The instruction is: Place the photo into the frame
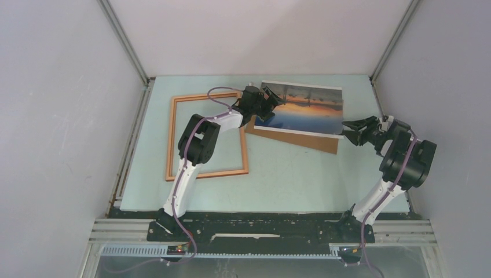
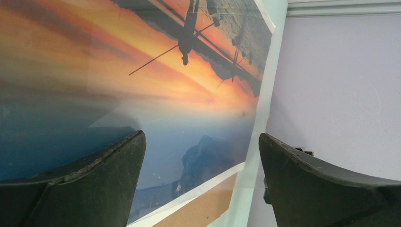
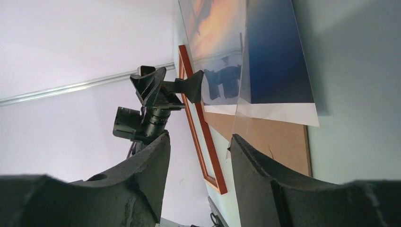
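Observation:
The sunset photo (image 1: 301,110) lies on a brown backing board (image 1: 295,141) at the back of the table, with a clear sheet (image 3: 222,71) over part of it. The wooden frame (image 1: 243,159) lies empty to the left, partly under the left arm. My left gripper (image 1: 272,101) stands open over the photo's left end, nothing between its fingers. My right gripper (image 1: 356,130) is at the photo's right edge, its fingers (image 3: 146,175) part open beside the clear sheet's edge; whether anything is between them is unclear.
The front middle of the table (image 1: 295,185) is clear. Walls with metal rails (image 1: 394,40) border the table at the back and sides, close beside the right arm.

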